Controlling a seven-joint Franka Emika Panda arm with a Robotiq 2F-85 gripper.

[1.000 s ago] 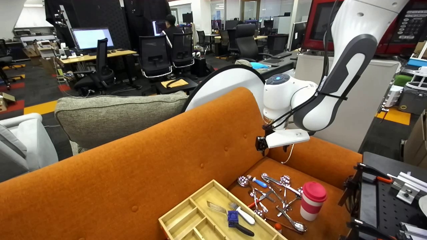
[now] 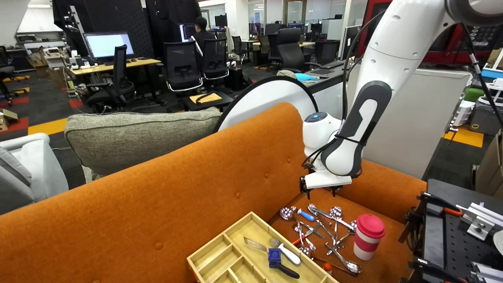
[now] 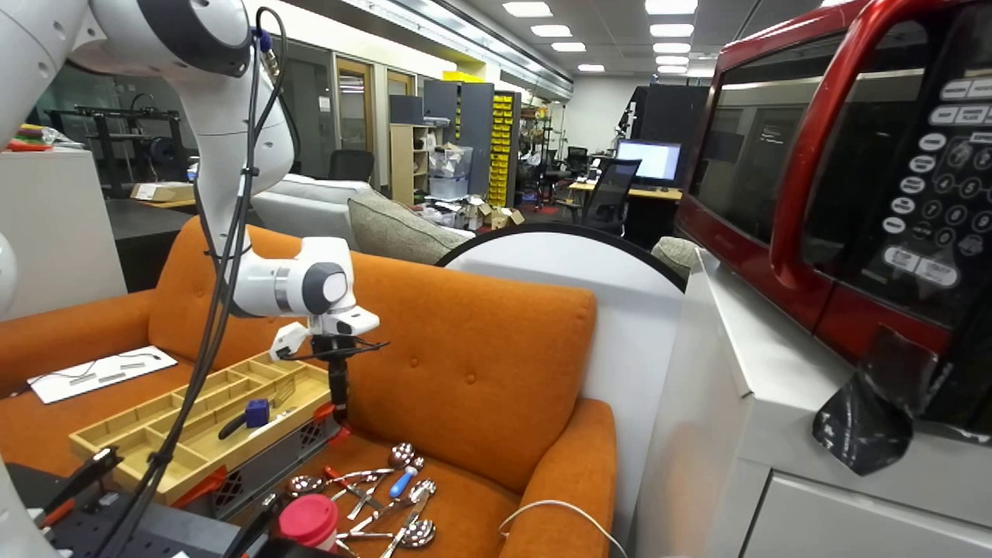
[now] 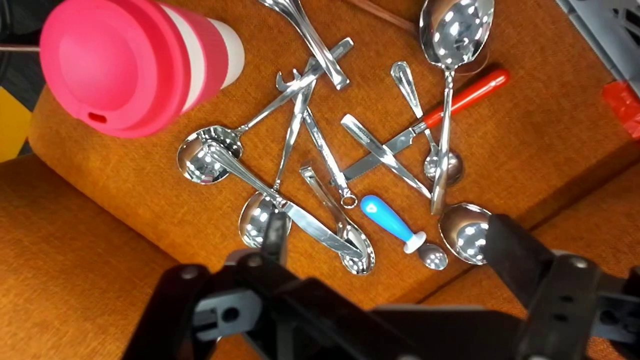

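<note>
My gripper hangs open over the orange couch seat, its dark fingers wide apart with nothing between them. Beneath it in the wrist view lies a loose pile of metal cutlery. A small spoon with a blue handle (image 4: 387, 218) rests between the finger lines, apart from both. Close by are a silver spoon (image 4: 358, 249) with a table knife (image 4: 315, 228) across it, a red-handled knife (image 4: 474, 96), a large spoon (image 4: 457, 30) and several ladles, one of them a ladle (image 4: 204, 155) near the cup. Part of a round bowl (image 4: 465, 231) shows beside the right finger.
A pink-lidded cup (image 2: 369, 231) stands upright beside the pile. The wooden organizer tray (image 2: 207, 257) holds a white-handled fork (image 2: 288, 254) and a dark-handled tool with a blue block (image 2: 274, 258). Couch back and armrest (image 2: 386, 188) bound the seat.
My gripper has come down and slightly left in exterior view 1, nearer the cutlery. The cutlery, cup and tray look unmoved.
</note>
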